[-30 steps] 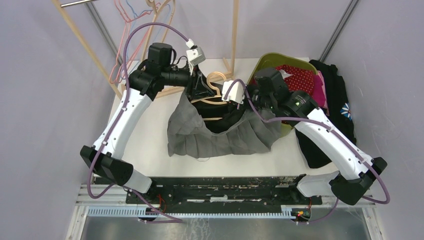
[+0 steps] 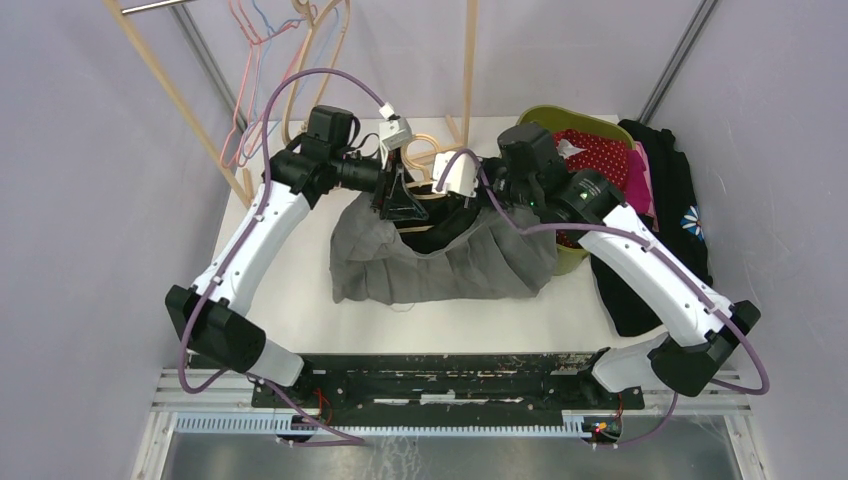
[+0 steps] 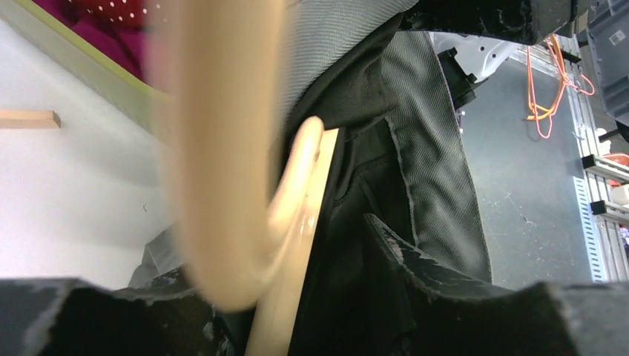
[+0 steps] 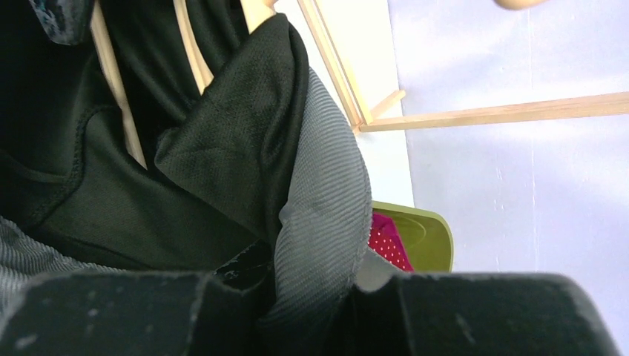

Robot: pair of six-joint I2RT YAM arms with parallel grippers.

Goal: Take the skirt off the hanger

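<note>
The grey pleated skirt (image 2: 440, 275) with its dark inside hangs over the table, its opening toward the top view. Inside that opening are the bars of a wooden hanger (image 2: 420, 229), whose hook rises between both arms. At the opening's left side is my left gripper (image 2: 402, 205); in the left wrist view its fingers (image 3: 475, 311) stand apart, with the hanger bar (image 3: 293, 259) and dark cloth between and beyond them. A grey fold of skirt (image 4: 319, 215) runs down between the fingers of my right gripper; how tightly they close on it is hidden.
A green basket (image 2: 545, 115) with red dotted cloth stands at the right behind my right arm, beside a black garment (image 2: 640, 310). Pink and blue hangers (image 2: 250, 90) hang at the upper left. The white table is bare in front.
My left gripper has come toward the front, down over the skirt's left side. The hanger's hook has shifted left. Skirt and right arm have moved slightly left.
</note>
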